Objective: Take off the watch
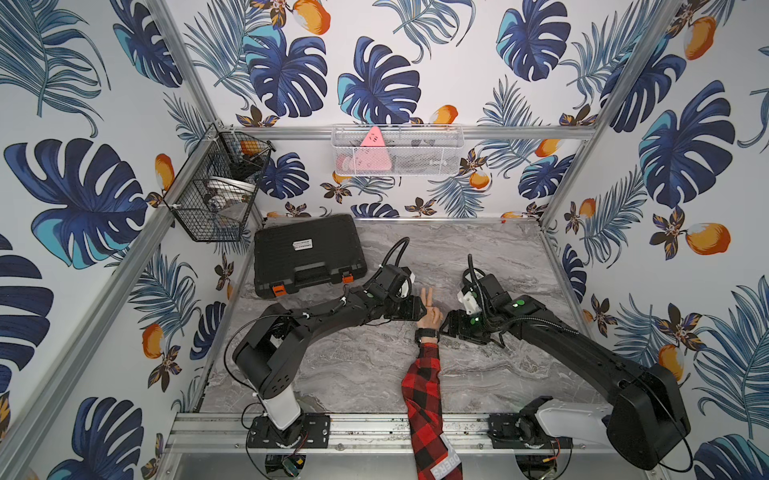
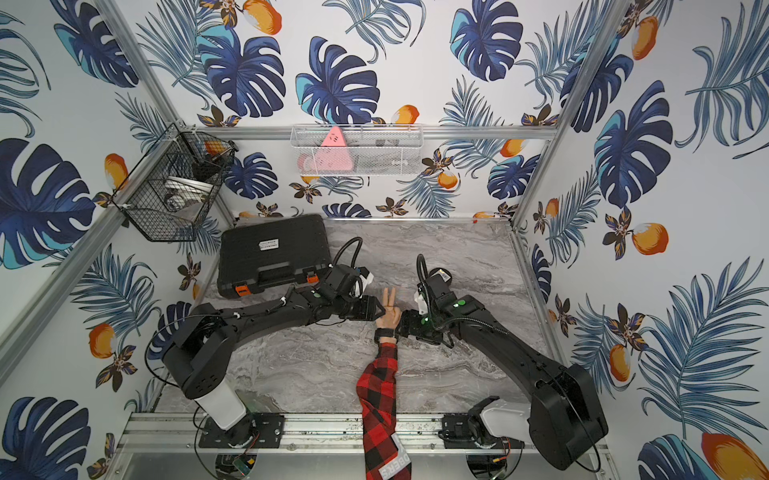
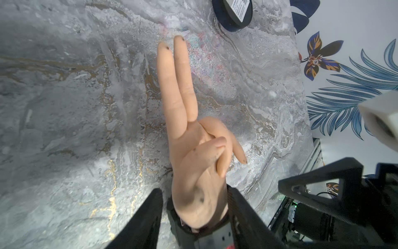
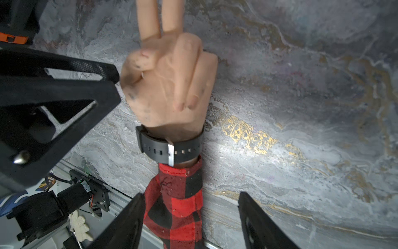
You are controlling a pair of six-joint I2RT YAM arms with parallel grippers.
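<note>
A flesh-coloured model hand (image 1: 430, 318) with two raised fingers lies mid-table, its sleeve red and black checked. Around its wrist sits a black watch, the strap (image 4: 182, 151) fastened with a pale metal buckle (image 4: 170, 154) in the right wrist view. My left gripper is part open at the wrist, fingers either side of it; whether they touch the strap (image 3: 207, 238) I cannot tell. My right gripper is open with nothing gripped, nearer the camera than the checked sleeve (image 4: 182, 191), just right of the hand in the top views.
A black case (image 1: 308, 252) lies at the back left. A round black container (image 3: 234, 14) with a white label rests behind the right arm. Wire baskets hang on the left (image 1: 220, 192) and back (image 1: 436, 152) walls. The front of the table is crossed by the checked sleeve.
</note>
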